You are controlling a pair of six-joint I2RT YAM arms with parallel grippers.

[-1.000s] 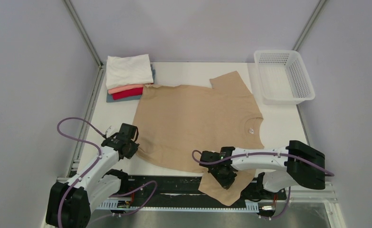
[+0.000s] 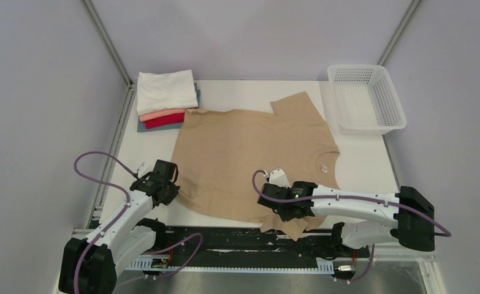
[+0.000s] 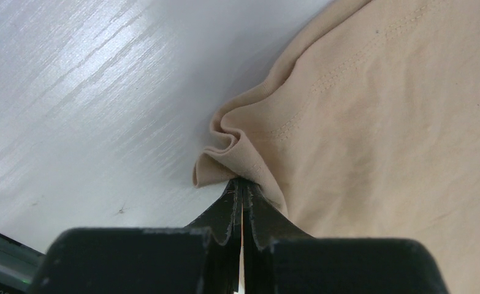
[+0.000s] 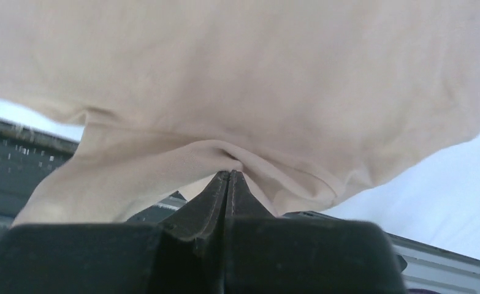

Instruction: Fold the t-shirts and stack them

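A tan t-shirt (image 2: pixel 243 159) lies spread over the table, its neckline at the right. At its lower-left corner my left gripper (image 2: pixel 173 191) is shut; in the left wrist view a bunched hem (image 3: pixel 237 153) sits at its fingertips (image 3: pixel 228 202). My right gripper (image 2: pixel 286 215) is shut on the near sleeve (image 4: pixel 121 171), whose fabric is gathered at the fingertips (image 4: pixel 213 202) and hangs over the front edge. A stack of folded shirts (image 2: pixel 165 89), white, pink, red and blue, sits at the back left.
A white perforated basket (image 2: pixel 363 125) stands at the back right. Bare table (image 2: pixel 237 92) shows behind the shirt and along its left side. A dark rail (image 2: pixel 225 236) runs along the front edge.
My right gripper has risen and shifted toward the back, drawing the near sleeve up so less hangs over the front. The left arm is still.
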